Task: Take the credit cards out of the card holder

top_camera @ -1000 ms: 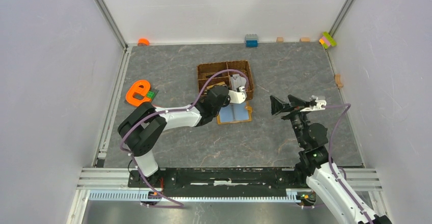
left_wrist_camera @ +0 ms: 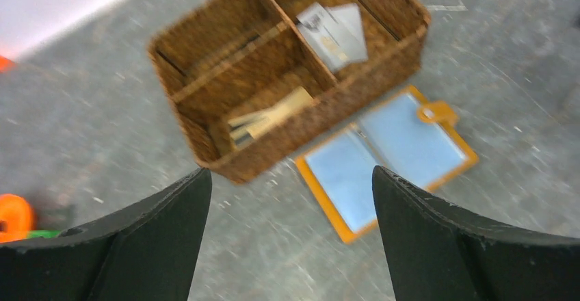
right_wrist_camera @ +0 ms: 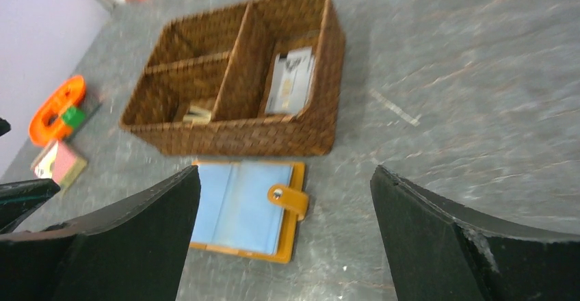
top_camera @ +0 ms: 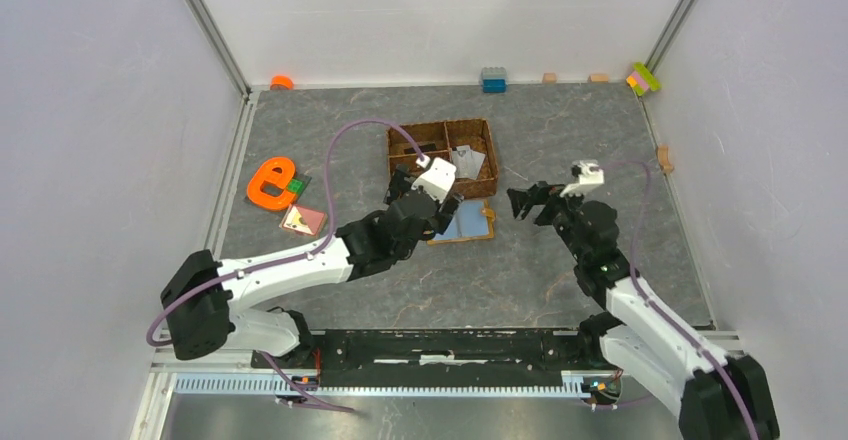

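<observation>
An orange card holder point(left_wrist_camera: 321, 188) with pale blue sleeves point(right_wrist_camera: 249, 205) and a snap tab lies open below the brown wicker box point(right_wrist_camera: 191, 133). Whether cards are in its sleeves I cannot tell. My left gripper is open above the holder and box, empty. My right gripper is open right of the holder, also empty. In the box, grey-white cards or packets point(left_wrist_camera: 332, 37) lie in one compartment and beige flat items point(left_wrist_camera: 277, 116) in another.
An orange toy point(top_camera: 266, 182) with a green block and a pink-cream piece point(top_camera: 303, 220) lie at the left. Blocks point(top_camera: 493, 79) line the back edge. The table's right side is mostly clear.
My left arm has risen and shifted toward the front, still over the box and holder. My right arm has moved leftward toward the holder.
</observation>
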